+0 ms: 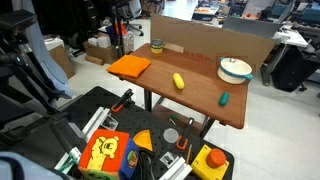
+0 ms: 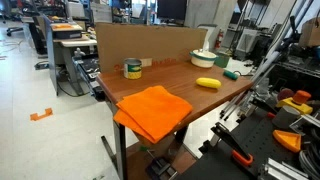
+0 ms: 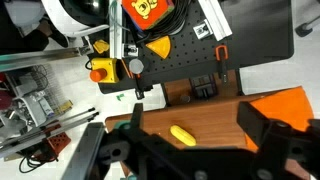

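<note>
On the brown wooden table [image 1: 200,98] lies an orange cloth [image 1: 130,65], flat near the left end. A small yellow object [image 1: 178,81] rests near the middle, and a small dark green object [image 1: 223,99] by the right front edge. At the back stand a can [image 2: 132,68] and a white pot [image 1: 234,70] with a lid. From above, the wrist view shows the yellow object [image 3: 183,135] and part of the cloth [image 3: 280,110]. My gripper is open above the table edge, its dark fingers wide apart with nothing held between them.
A cardboard panel [image 2: 160,43] borders the table's back. In front of the table, a black perforated platform [image 1: 118,112] carries a red and yellow box [image 1: 103,153], cables and clamps. An orange button on a yellow housing [image 1: 210,163] sits at its corner. The table's middle is mostly clear.
</note>
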